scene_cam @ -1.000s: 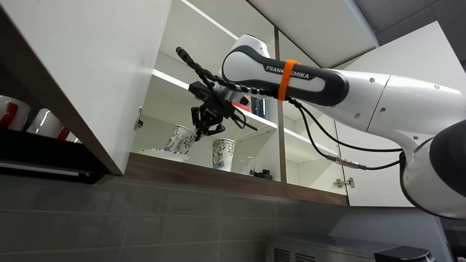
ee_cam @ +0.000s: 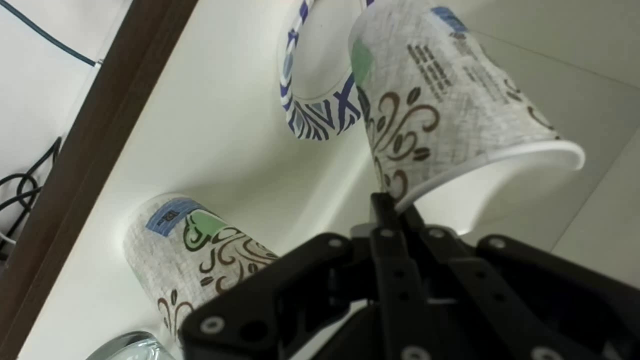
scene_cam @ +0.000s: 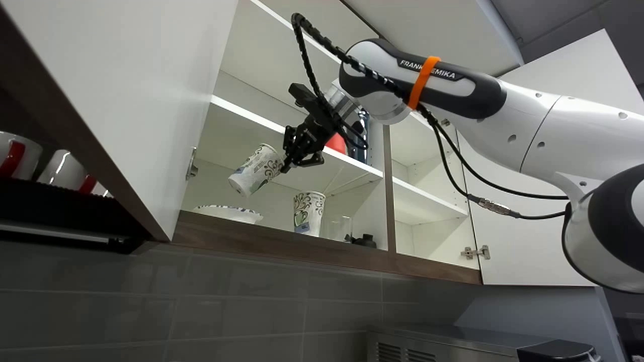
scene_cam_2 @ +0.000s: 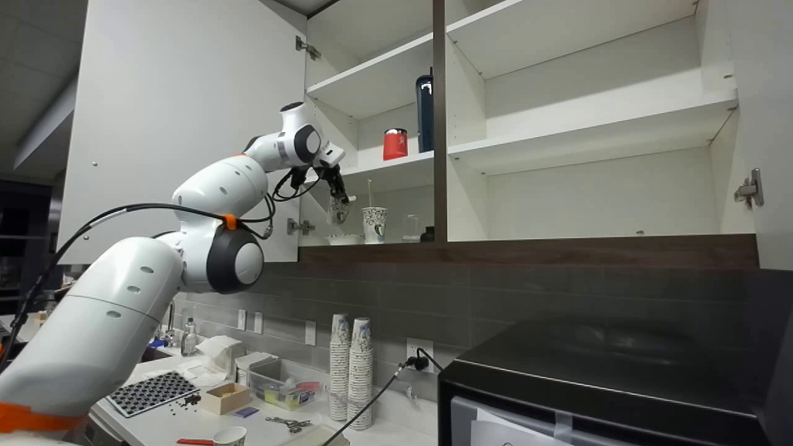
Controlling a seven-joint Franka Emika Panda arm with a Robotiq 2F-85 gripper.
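A patterned paper cup (scene_cam: 257, 169) hangs tilted in the air inside the open cabinet, clear of the bottom shelf. My gripper (scene_cam: 285, 167) is shut on its rim. Seen from the wrist, the fingertips of my gripper pinch the rim of this cup (ee_cam: 444, 102), whose mouth faces towards the lower right. A second cup of like pattern (scene_cam: 308, 213) stands upright on the bottom shelf; the wrist view shows this standing cup (ee_cam: 198, 252) at lower left, partly hidden by my gripper. Below the held cup sits a patterned paper bowl (scene_cam: 228, 213).
A clear glass (scene_cam: 339, 228) and a small black object (scene_cam: 365, 241) stand right of the upright cup. Above them runs the middle shelf, bearing a red tumbler (scene_cam_2: 395, 144) and a dark bottle (scene_cam_2: 424, 111). The right-hand cabinet shelves (scene_cam_2: 595, 208) are largely bare.
My gripper has risen with the cup, which has gone from low by the bowl to well above it and tilted further. The standing cup and the bowl have not moved.
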